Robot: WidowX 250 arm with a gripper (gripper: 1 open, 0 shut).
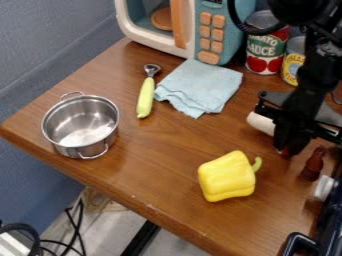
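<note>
The black gripper (286, 146) is low over the right side of the wooden table, beside a small dark red bottle (313, 164). A white cylindrical object (261, 123) lies partly hidden behind it; whether the fingers hold anything cannot be told. A yellow bell pepper (226, 178) lies toward the front. A steel pot (79, 126) stands at the left, and a yellow-handled tool (146, 96) lies near a light blue cloth (198, 88).
A toy microwave (179, 25) stands at the back, with cans (263, 52) to its right. The table middle (167, 145) is clear. Black equipment lines the right front edge, and cables hang at the lower left.
</note>
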